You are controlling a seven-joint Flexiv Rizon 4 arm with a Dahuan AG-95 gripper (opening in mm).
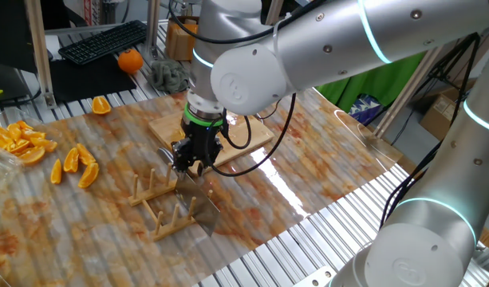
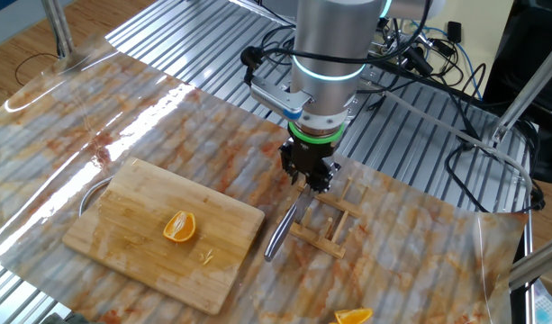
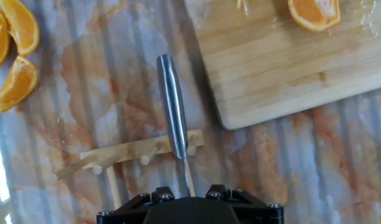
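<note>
A knife with a metal handle (image 3: 172,106) and a broad blade (image 1: 198,209) stands in a wooden peg rack (image 1: 166,228). Its handle (image 2: 283,236) slants out towards the cutting board side. Close above the rack and the knife is my gripper (image 2: 310,176), pointing down. From the wrist, the knife runs in below the middle of the black gripper, where its lower part is hidden. The fingertips are too dark and covered to show whether they touch the knife or how far apart they stand.
A wooden cutting board (image 2: 158,236) carries an orange piece (image 2: 179,226). Orange wedges (image 1: 72,160) and a heap of cut orange (image 1: 21,143) lie on the marbled sheet. A whole orange (image 1: 130,60) and a keyboard (image 1: 104,42) are at the back. The sheet beyond the board is clear.
</note>
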